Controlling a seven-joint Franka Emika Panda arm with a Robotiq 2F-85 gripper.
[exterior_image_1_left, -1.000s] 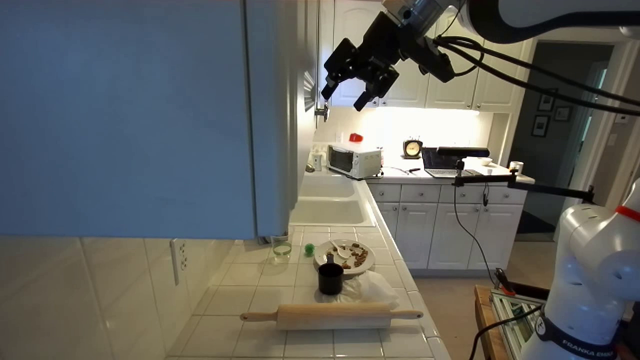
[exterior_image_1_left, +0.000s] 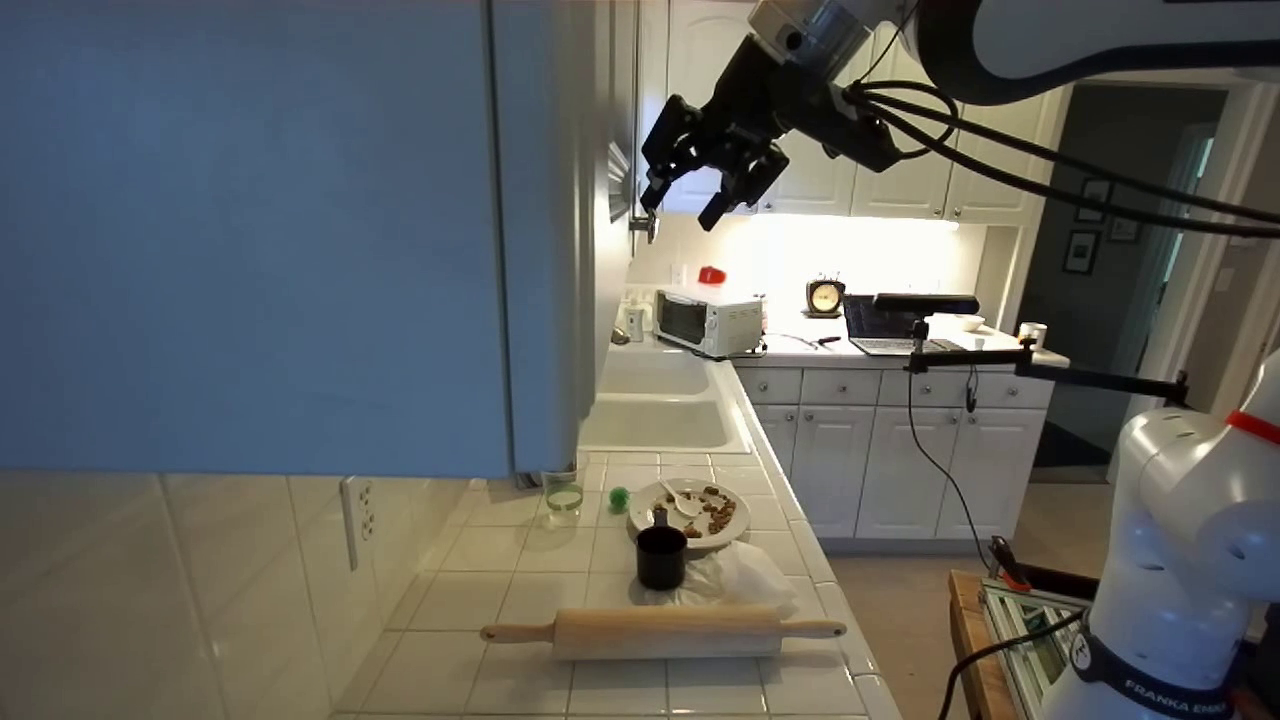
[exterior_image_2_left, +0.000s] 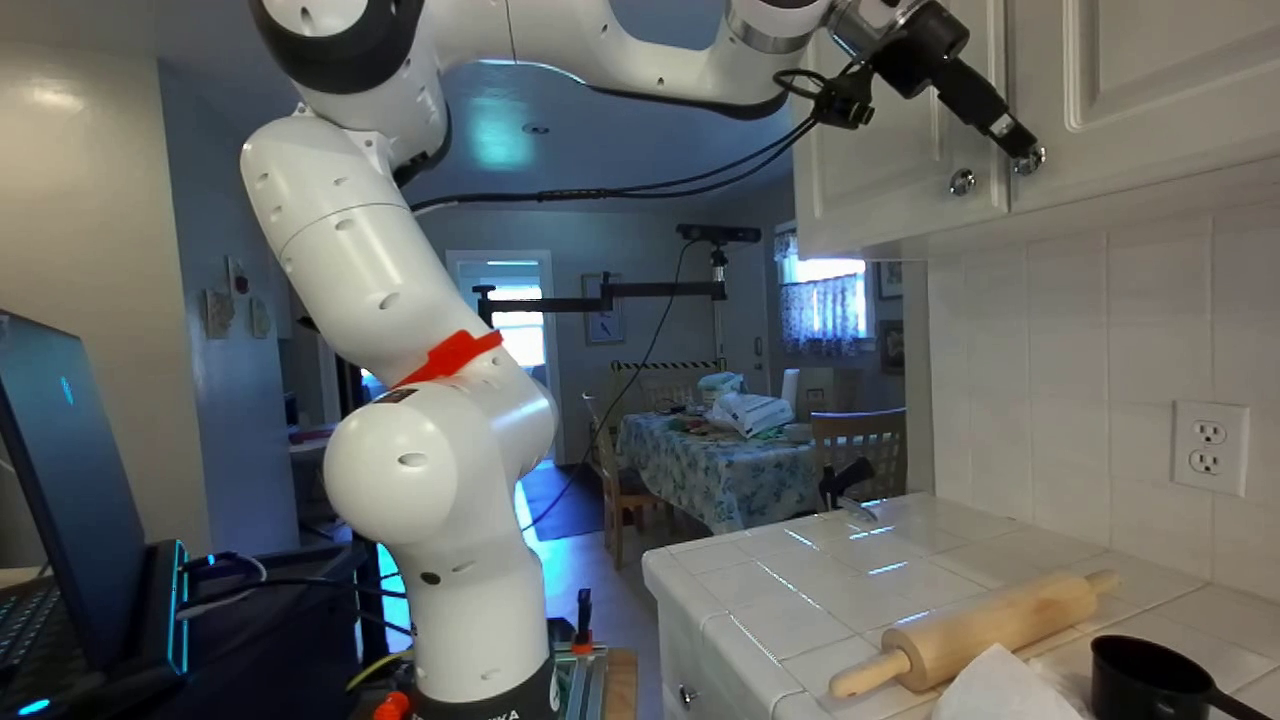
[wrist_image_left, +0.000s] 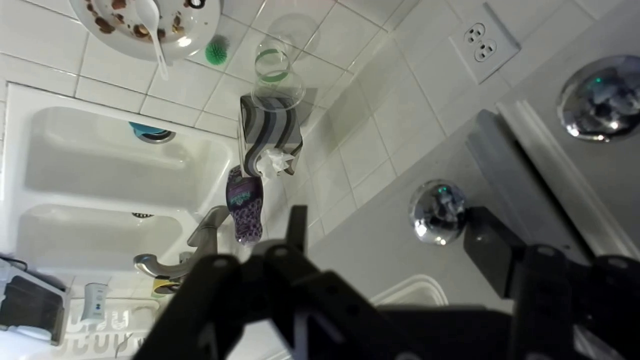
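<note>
In the wrist view a round chrome knob (wrist_image_left: 439, 212) on the cabinet door lies between the fingers of my gripper. The fingers are apart. The right-hand finger (wrist_image_left: 489, 246) appears close against the knob's edge, though contact is unclear; the other finger stands well off to the left. From exterior view 1, my gripper (exterior_image_1_left: 680, 210) is high beside the cabinet front, near a knob (exterior_image_1_left: 649, 224). In exterior view 2 the finger (exterior_image_2_left: 1005, 130) reaches a cabinet knob (exterior_image_2_left: 1029, 161) and partly covers it.
A second knob (wrist_image_left: 603, 99) sits across the door gap. Below are the sink (wrist_image_left: 108, 156), a tissue box (wrist_image_left: 270, 129), a purple bottle (wrist_image_left: 245, 207) and a plate of food scraps (exterior_image_1_left: 642, 524). A black cup (exterior_image_1_left: 661, 559) and rolling pin (exterior_image_1_left: 667, 632) lie on the counter.
In exterior view 1 my gripper has shifted slightly left and down, closer to the cabinet front. The gap between its fingertips looks a little narrower. The counter items have not moved.
</note>
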